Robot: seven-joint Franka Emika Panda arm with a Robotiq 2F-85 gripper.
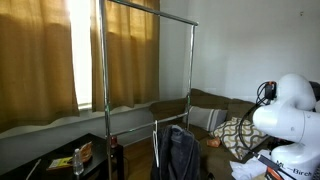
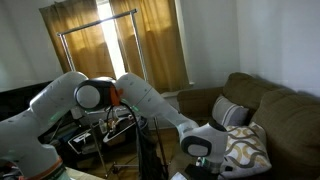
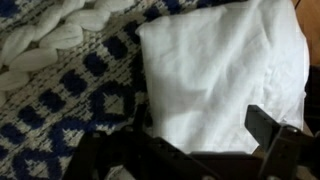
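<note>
In the wrist view my gripper stands open, its dark fingertips (image 3: 263, 126) apart at the bottom of the picture. A white cloth (image 3: 225, 70) lies between and beyond the fingers, over a blue-and-white woven textile (image 3: 60, 100). Whether the fingers touch the cloth, I cannot tell. A strand of chunky white knitted yarn (image 3: 38, 52) rests on the textile at the upper left. In exterior view 2 the arm reaches over to the sofa, with the dark gripper (image 2: 205, 148) low in front of a patterned cushion.
A patterned cushion (image 2: 246, 150) and a grey pillow (image 2: 229, 112) sit on the brown sofa (image 2: 280, 105). A metal rack (image 1: 104, 60) stands mid-room, with a dark garment (image 1: 180, 155) at its lower bar. Small items lie on the dark table (image 1: 40, 165) at left.
</note>
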